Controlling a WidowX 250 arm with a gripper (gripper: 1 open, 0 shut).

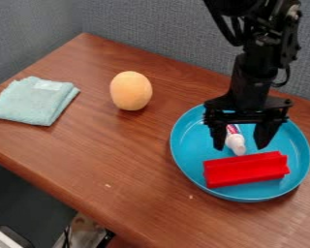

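Note:
My black gripper [240,132] hangs low over a blue plate [196,147], its fingers open, around or just above a small white tube [235,142] with red markings, which is partly hidden behind it. A red bar-shaped object [244,170] lies on the plate's front part, in front of the gripper.
An orange egg-shaped object [131,90] stands on the wooden table [106,165] left of the plate. A folded pale cloth [34,101] lies at the left edge. The table's middle and front are clear; a grey partition runs along the back.

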